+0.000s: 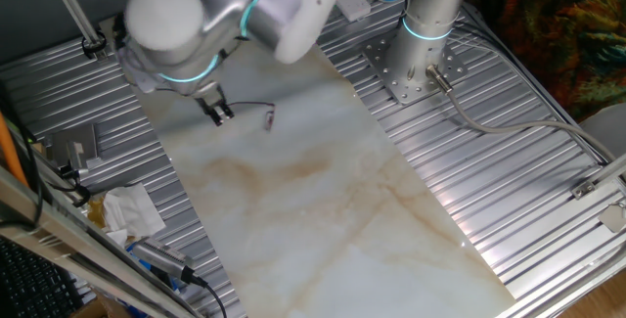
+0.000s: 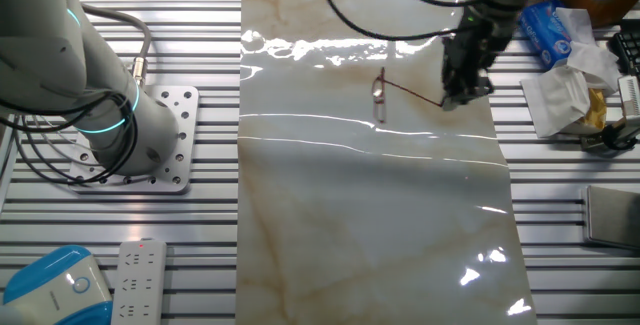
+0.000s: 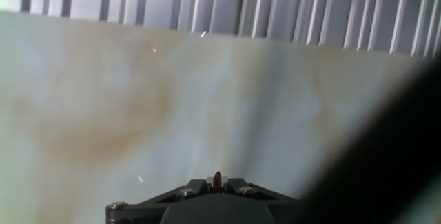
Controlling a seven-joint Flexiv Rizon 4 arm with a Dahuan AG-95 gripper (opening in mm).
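Observation:
My gripper (image 1: 221, 115) is above the far left part of the marbled sheet (image 1: 323, 201), shut on a thin dark red temple arm of a pair of glasses. In the wrist view, the reddish tip of the glasses' arm sticks up between the fingertips at the bottom centre. From the gripper, the glasses' arm (image 2: 410, 94) runs out sideways in exterior view 2, and the glasses' front frame hangs from it, apart from the fingers. What the glasses' front frame is made of is too small to tell. The glasses' front frame is out of sight in the wrist view.
Beyond the sheet's edge lies ribbed metal decking (image 1: 88, 103). White tissue (image 2: 558, 100) with a blue packet (image 2: 545, 33), plus a dark box (image 2: 612, 215), occupy one side. A power strip (image 2: 140, 283) lies near the arm's base. Most of the sheet is bare.

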